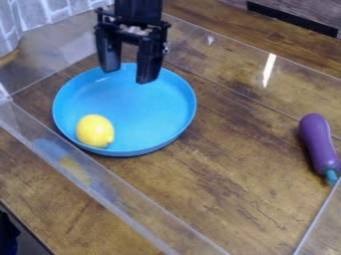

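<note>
The black gripper hangs over the back rim of a blue plate, its two fingers spread apart with nothing seen between them. A yellow egg-shaped object sits on the front left of the plate. At the far right of the wooden table a purple eggplant-like object with a teal tip lies lengthwise.
The wooden table is otherwise clear to the right of and in front of the plate. Transparent rails or walls run along the left and lower left, with a light surface at the top left corner.
</note>
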